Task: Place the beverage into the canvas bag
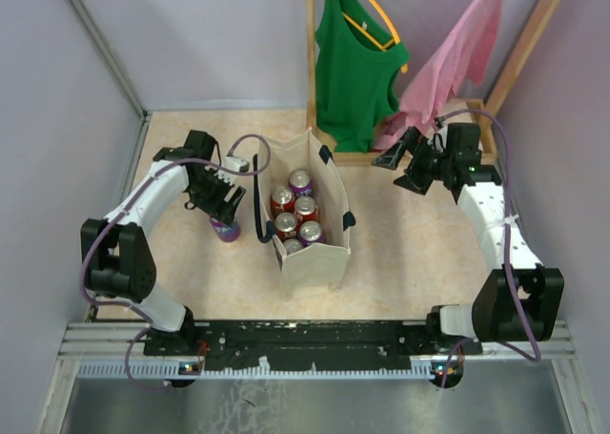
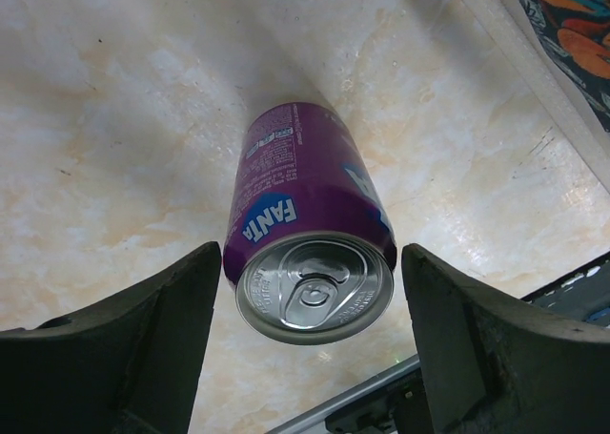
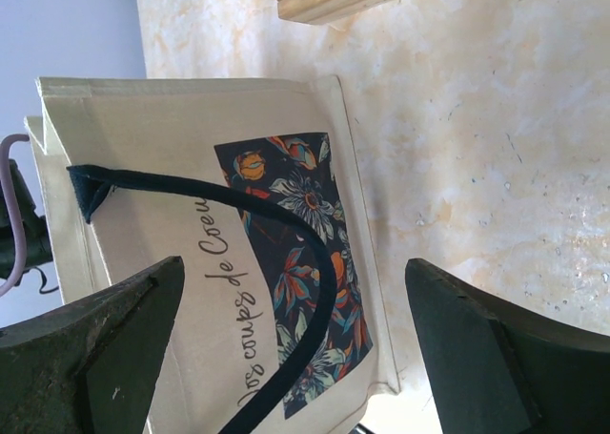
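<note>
A purple Fanta can [image 1: 226, 231] stands upright on the table left of the canvas bag [image 1: 315, 264]. My left gripper [image 1: 227, 205] is over the can's upper part. In the left wrist view its fingers [image 2: 181, 305] stand on both sides of the can's top [image 2: 315, 286], part open, with slim gaps beside the metal lid. The bag is open at the top and holds several red and purple cans [image 1: 305, 208]. Right of the bag, my right gripper [image 1: 393, 172] hovers open with nothing between its fingers; the bag's printed side [image 3: 286, 253] lies beyond it.
Dark bag handles [image 1: 260, 205] droop over the bag's sides, one near the left gripper. A wooden rack [image 1: 357, 157] with green and pink garments stands at the back. Table space is clear to the right and front left.
</note>
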